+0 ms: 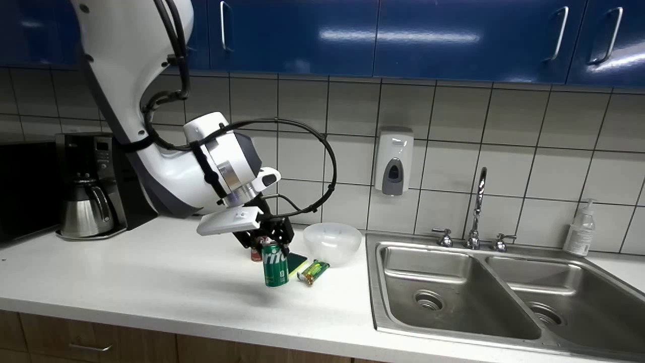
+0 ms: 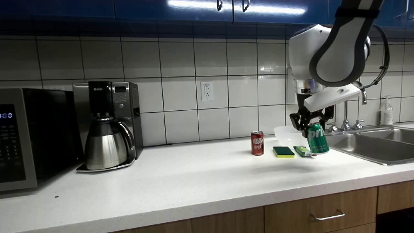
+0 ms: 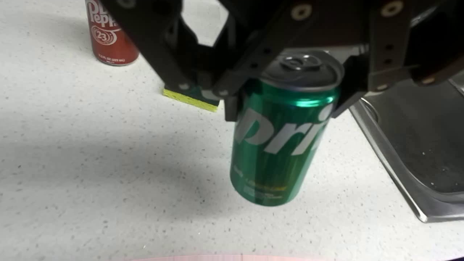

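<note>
A green Sprite can [image 3: 278, 143] is pinched near its top by my gripper, which is shut on it. In the wrist view the can leans slightly, and its shadow falls on the counter to its left. Seen from the second exterior view, the can [image 2: 317, 138] hangs tilted at the right, in front of the snack packet [image 2: 303, 151]. In the first exterior view, the can [image 1: 275, 266] partly covers the sponge [image 1: 296, 262] and stands in front of the red Dr Pepper can [image 1: 256, 254], which is largely hidden there.
A translucent bowl [image 1: 332, 242] stands behind the packet, left of the steel sink [image 1: 376, 284]. The Dr Pepper can [image 2: 257, 143] is upright, left of the sponge [image 2: 283, 151]. Farther left stand a coffee maker [image 2: 134, 105] and a microwave. The counter's front and left-middle are clear.
</note>
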